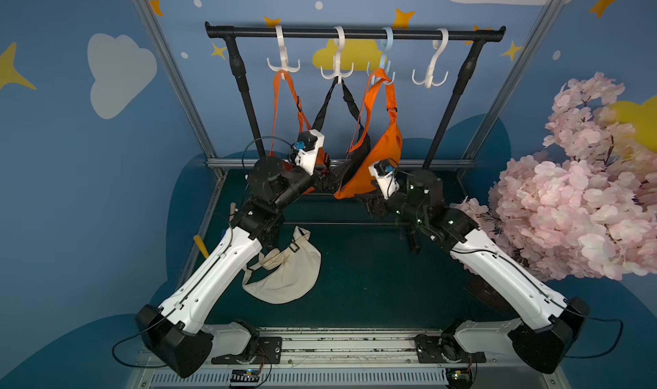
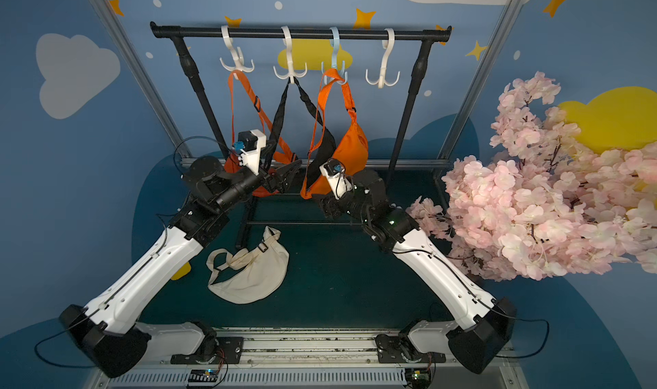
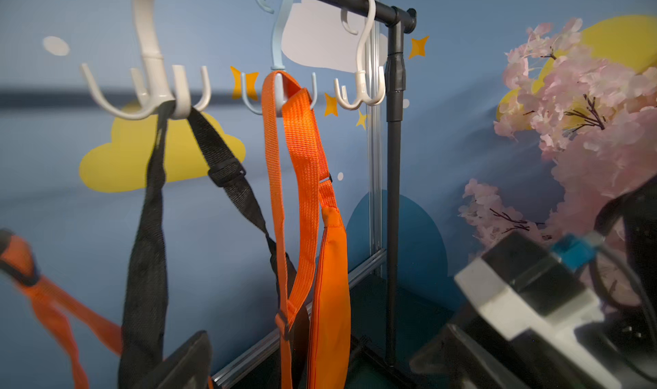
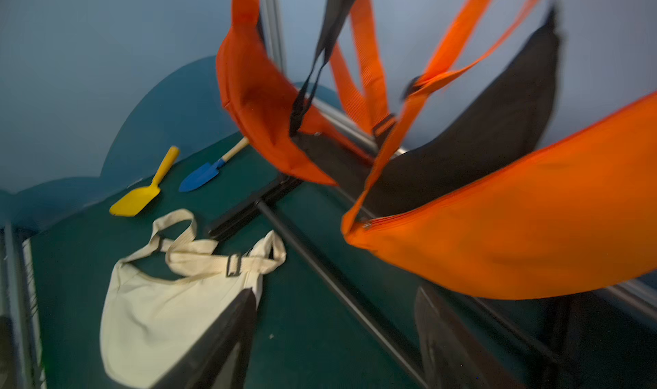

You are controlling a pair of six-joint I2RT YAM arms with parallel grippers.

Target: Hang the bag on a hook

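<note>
An orange bag (image 1: 373,163) hangs by its strap on the light blue hook (image 2: 334,47). Left of it a black bag's strap (image 3: 147,238) hangs on a white hook (image 3: 156,81), and another orange bag hangs further left. A cream bag (image 4: 171,320) lies on the green floor. My left gripper (image 1: 328,180) is in front of the hanging bags, and my right gripper (image 1: 369,201) is lower, near the front orange bag's bottom; both are open, with nothing between their fingers.
The rightmost white hook (image 1: 432,64) is empty. Pink blossoms (image 1: 561,211) crowd the right side. Yellow (image 4: 137,201) and blue (image 4: 198,177) trowels lie at the floor's left. The front middle of the floor is clear.
</note>
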